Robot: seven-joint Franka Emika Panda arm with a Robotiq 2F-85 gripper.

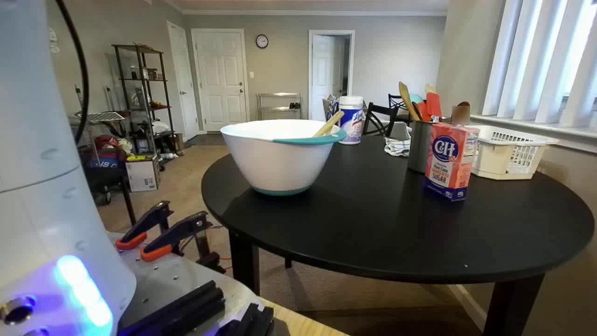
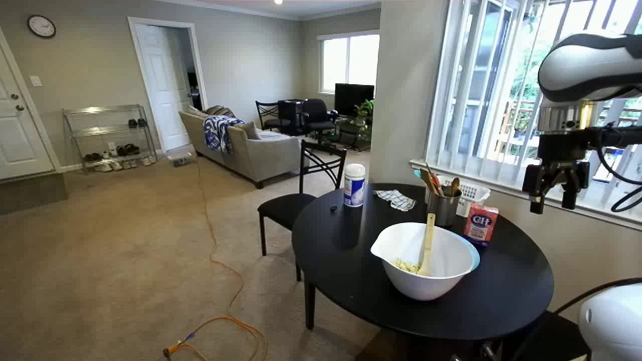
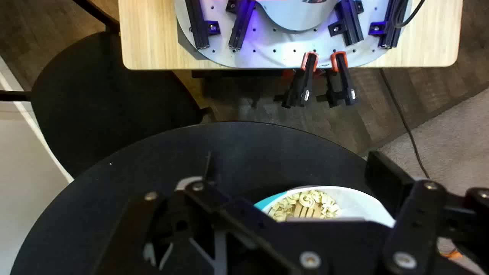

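Note:
High above the round black table, my gripper [image 2: 552, 201] points downward, open, with nothing between its fingers. A white mixing bowl [image 1: 274, 159] with teal trim stands on the table. Pale curled pasta [image 2: 407, 265] lies inside it, along with a wooden spatula [image 2: 428, 243] leaning on the rim. Seen from the wrist, the slotted spatula head [image 3: 306, 211] rests in the pasta, while my gripper's body hides the bowl's lower part. A red and blue sugar box [image 1: 449, 162] is upright to the right of the bowl in exterior view 1.
Behind the sugar box stand a metal utensil holder [image 2: 444, 207] and a white basket [image 1: 506, 159]. A wipes canister [image 2: 354, 186] and a striped cloth [image 2: 395, 199] occupy the far side. The table's near right part [image 1: 392, 241] is bare. Clamps [image 3: 300, 84] project from the robot's mount.

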